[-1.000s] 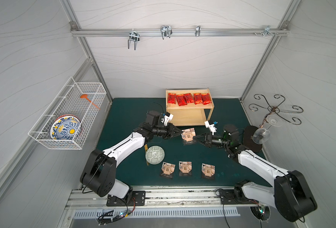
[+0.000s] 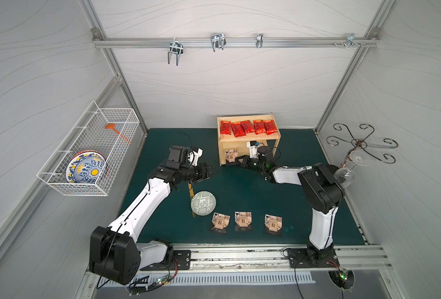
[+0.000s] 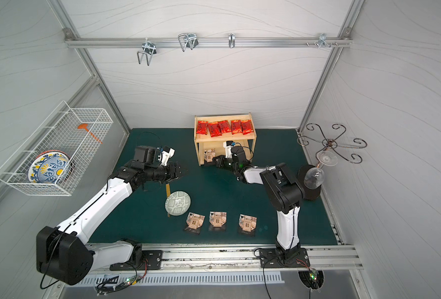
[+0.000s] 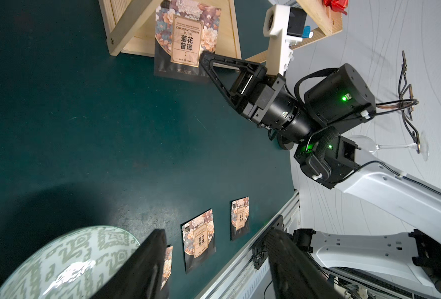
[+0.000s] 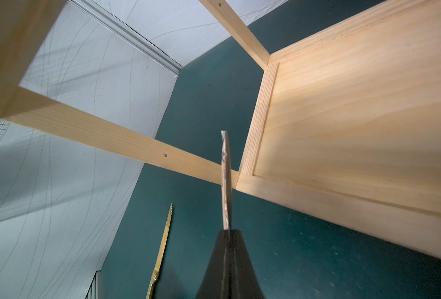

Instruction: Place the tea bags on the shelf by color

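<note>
My right gripper (image 2: 241, 160) is shut on one edge of a floral tea bag, which appears edge-on as a thin strip (image 5: 225, 179) in the right wrist view. The bag is at the front left of the wooden shelf (image 2: 250, 136), level with its lower tier (image 5: 370, 114); whether it touches the wood I cannot tell. Several red tea bags (image 2: 247, 127) lie in a row on the top tier. Three more floral bags (image 2: 220, 222) lie along the table's front. My left gripper is open and empty, left of the shelf.
A patterned bowl (image 2: 203, 203) rests on a gold serrated knife (image 5: 161, 249) left of centre. On the right stands a metal rack (image 2: 360, 144) with glasses. A wire basket (image 2: 88, 154) hangs at left. The table between shelf and front bags is clear.
The right gripper has carried the floral bag leftward and back, from the table's middle to the shelf's lower tier. My left arm has let go of that bag and withdrawn left.
</note>
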